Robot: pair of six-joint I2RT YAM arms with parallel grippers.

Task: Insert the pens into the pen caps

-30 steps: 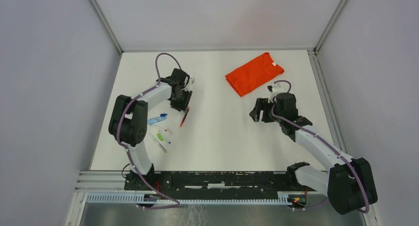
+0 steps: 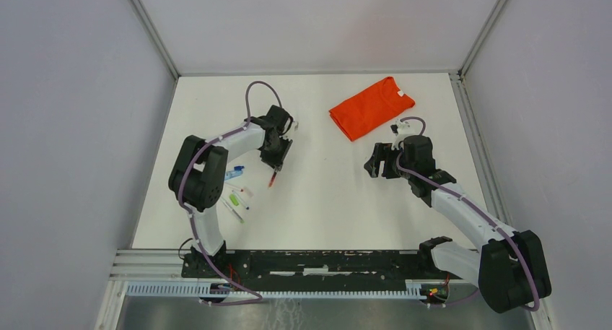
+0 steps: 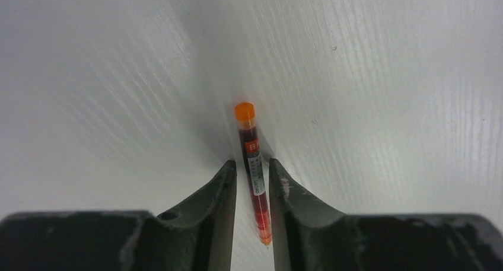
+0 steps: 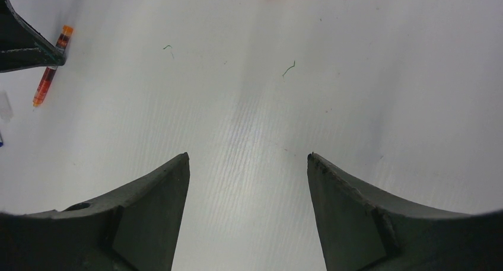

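Note:
A slim dark-and-red pen with an orange end lies on the table in the left wrist view. My left gripper straddles its middle, one fingertip on each side and a narrow gap showing beside the pen. In the right wrist view the same pen lies at the upper left, partly behind the left gripper's dark finger. My right gripper is part open over bare table, nothing between its fingers. Other thin pens or caps lie left of the red pen in the top view, too small to tell apart.
A blue-and-clear item and a green piece lie near the left arm. A folded orange cloth rests at the back right. The table's middle is clear.
My left gripper has moved right and slightly toward the front, over the red pen. The pen's front end has shifted a little to the right. The right arm looks still.

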